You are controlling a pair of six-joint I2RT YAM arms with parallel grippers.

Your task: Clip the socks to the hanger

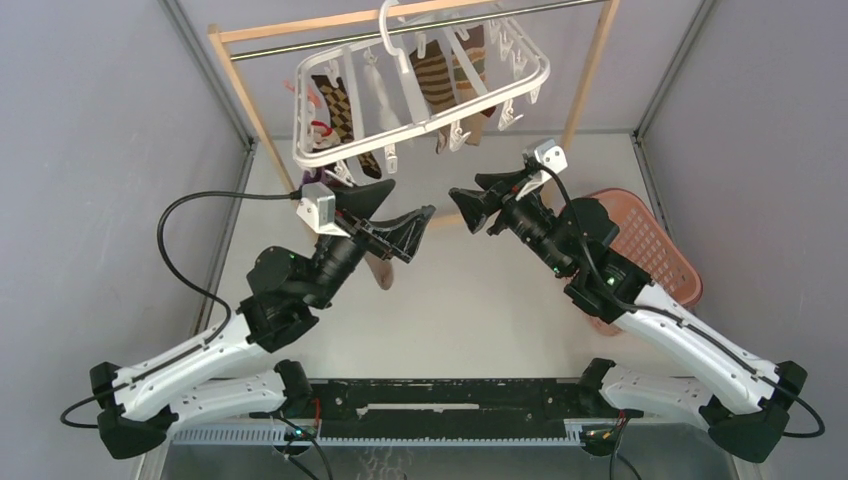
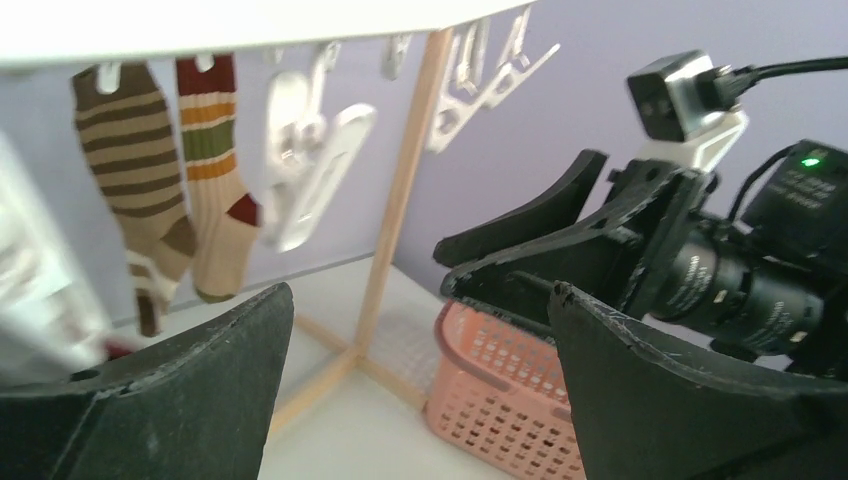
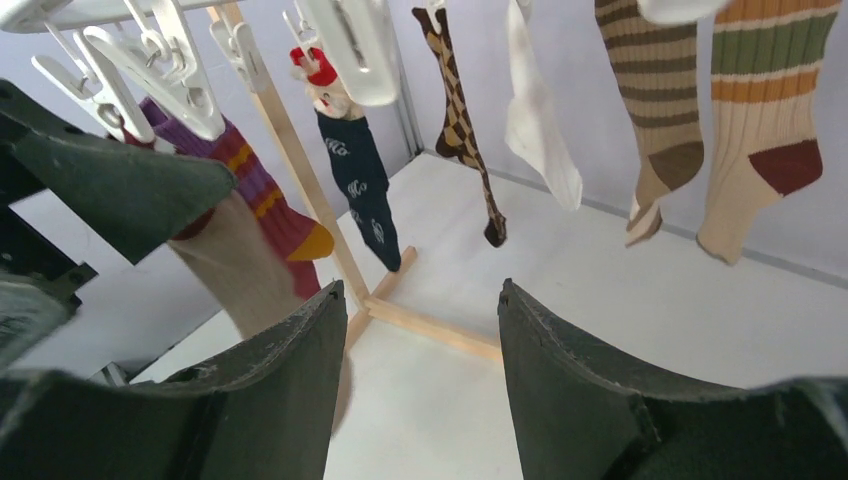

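Several socks hang from clips on the white hanger (image 1: 420,128): a checkered sock (image 3: 452,100), a white one (image 3: 535,120), striped ones (image 3: 650,100) (image 2: 130,170), a Santa sock (image 3: 355,170) and a purple-yellow one (image 3: 270,200). A beige sock (image 1: 383,275) dangles behind my left gripper (image 1: 395,220), which stands open beneath the hanger's front edge; white clips (image 2: 320,170) are close in its view. My right gripper (image 1: 480,205) is open, nothing between its fingers, just right of the left one, facing the socks.
A wooden stand (image 1: 587,75) carries the rail with the hanger. A pink basket (image 1: 660,260) sits at the right on the white floor (image 1: 470,330), which is otherwise mostly clear. Grey walls enclose both sides.
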